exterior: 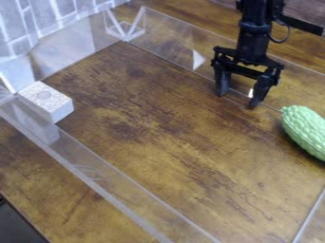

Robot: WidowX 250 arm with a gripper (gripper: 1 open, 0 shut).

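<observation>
The black gripper [241, 87] hangs low at the upper right, near the clear plastic wall, with its two fingers apart and no object visible between them. A pale green, bumpy vegetable-like object [306, 129] lies at the right edge, below and right of the gripper. A white patterned block [46, 101] rests at the left, by the clear wall.
Clear plastic walls [133, 197] border the wooden work surface [152, 133], whose middle is bare. A light, checked cloth [45, 28] shows beyond the back left corner.
</observation>
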